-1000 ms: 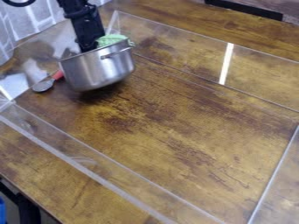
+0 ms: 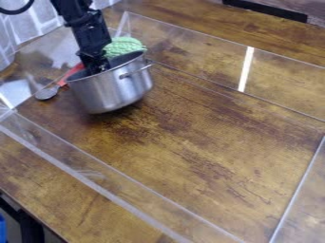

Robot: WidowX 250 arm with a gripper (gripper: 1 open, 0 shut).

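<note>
A steel pot [image 2: 112, 90] with side handles sits at the upper left of the wooden table, tilted slightly. The black gripper [image 2: 94, 59] reaches down from the top left to the pot's far rim, its fingertips largely hidden there, so whether it is open or shut is unclear. Behind the pot lies a light green cloth-like item [image 2: 125, 46]. A spoon or ladle [image 2: 46, 91] and a red item lie left of the pot.
Clear low panels [image 2: 279, 95] border the wooden surface [image 2: 203, 152]. The middle and right of the surface are empty. Crumpled pale material lines the back left.
The gripper and the pot have shifted slightly toward the front and right, and more of the red item now shows.
</note>
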